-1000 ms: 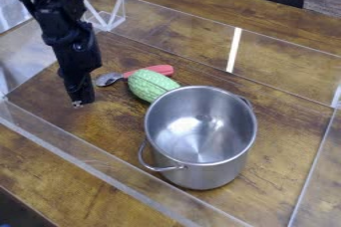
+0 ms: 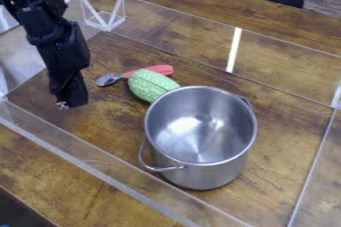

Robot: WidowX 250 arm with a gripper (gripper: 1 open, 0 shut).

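Note:
My black gripper points down over the wooden surface at the left of the camera view, left of the other objects, shut with nothing visible between its fingers. A spoon with a red handle lies to its right, its metal head pointing left. A green, elongated, bumpy vegetable lies beside the spoon. A large steel pot with side handles stands at the lower right of the vegetable.
Clear low walls enclose the wooden work area. A white strip lies at the back. The surface between my gripper and the pot is bare.
My gripper has moved a little to the left over the last second. The spoon, vegetable and pot have not moved.

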